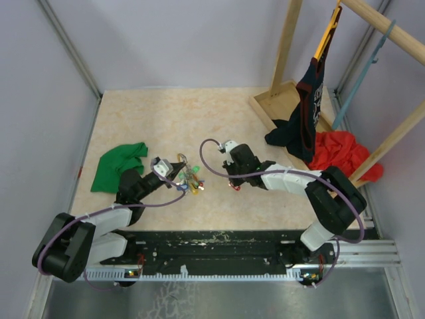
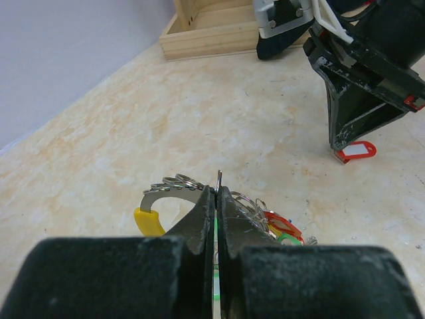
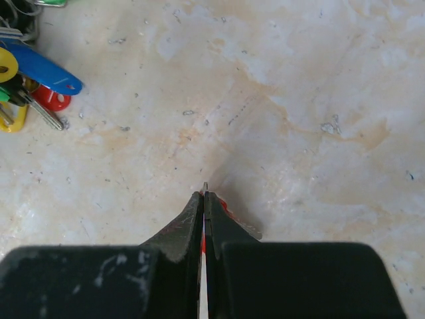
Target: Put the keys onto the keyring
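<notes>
A pile of keys with coloured tags (image 1: 192,183) lies at mid-table; in the left wrist view the metal keyring (image 2: 186,183) stands up among them. My left gripper (image 1: 180,166) is shut at the pile, with thin metal between or just behind its fingertips, unclear which. To the right, a lone red-tagged key (image 1: 236,187) (image 2: 355,151) lies on the table. My right gripper (image 1: 229,174) is shut above it, nothing seen between its fingers; the fingers hide most of that key in the right wrist view.
A green cloth (image 1: 116,169) lies at left. A wooden rack (image 1: 272,106) with a dark hanging fabric (image 1: 309,100) and red cloth (image 1: 342,156) stands at right. The back of the table is clear.
</notes>
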